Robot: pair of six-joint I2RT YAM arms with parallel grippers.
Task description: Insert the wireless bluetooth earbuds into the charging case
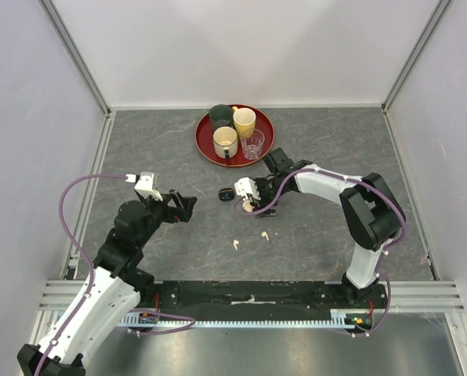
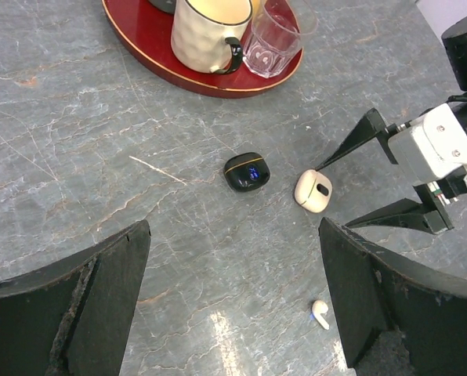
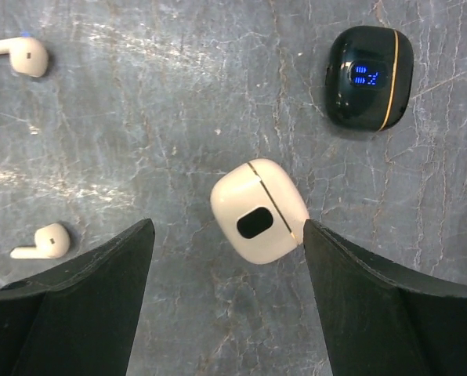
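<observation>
The cream charging case lies closed on the table, its seam and dark oval window facing up. Around it are the spread fingers of my right gripper, one right at its side and the other apart from it, with nothing held between them. Two cream earbuds rest loose on the table toward its front; in the top view they are the small shapes. Off to the left, my left gripper hangs open and empty over bare table.
A black case with a blue lit display sits just left of the cream one. At the back stands a red tray with mugs and a glass. Much of the table's left and front is free.
</observation>
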